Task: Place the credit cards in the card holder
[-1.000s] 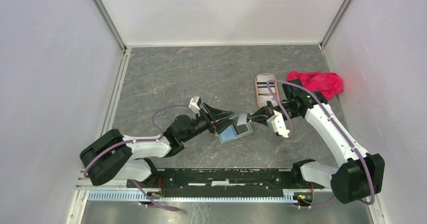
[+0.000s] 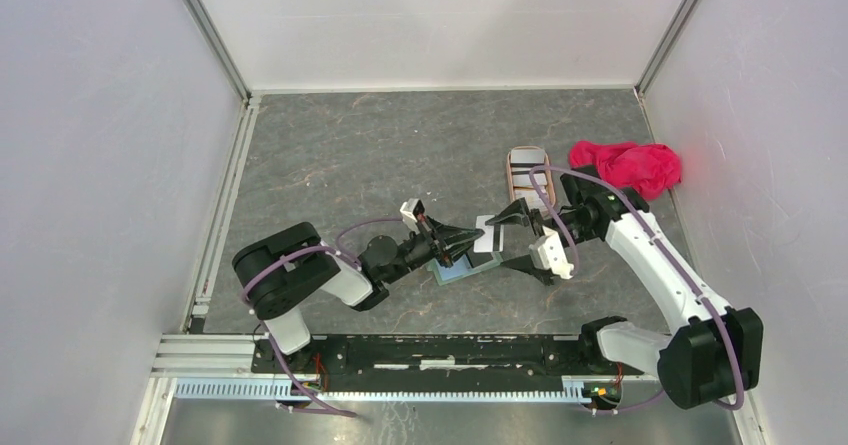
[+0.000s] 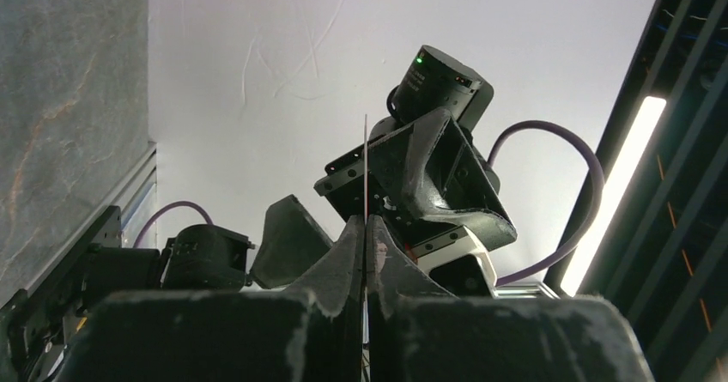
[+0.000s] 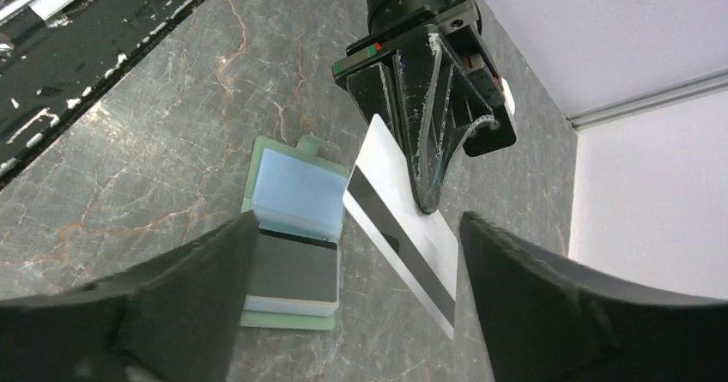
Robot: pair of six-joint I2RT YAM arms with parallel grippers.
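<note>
A white card with a dark stripe [image 4: 391, 215] is pinched along one long edge by my left gripper, which is shut on it above the table. In the left wrist view the card [image 3: 366, 172] stands edge-on between the fingertips. My right gripper [image 2: 513, 238] is open around the card's free side, its blurred fingers [image 4: 549, 296] apart in the right wrist view with neither pressing on the card. Below lies the open green card holder [image 4: 257, 180], with a light blue panel on one half and a dark card [image 4: 292, 266] in the other.
Behind the right arm stands a tan-rimmed tray [image 2: 510, 170] with several cards. A crumpled red cloth [image 2: 630, 165] is at the right wall. The table's left and back areas are clear.
My left gripper has moved right and closed on the card that the right gripper was holding. The right gripper has since opened, its fingers now spread wide.
</note>
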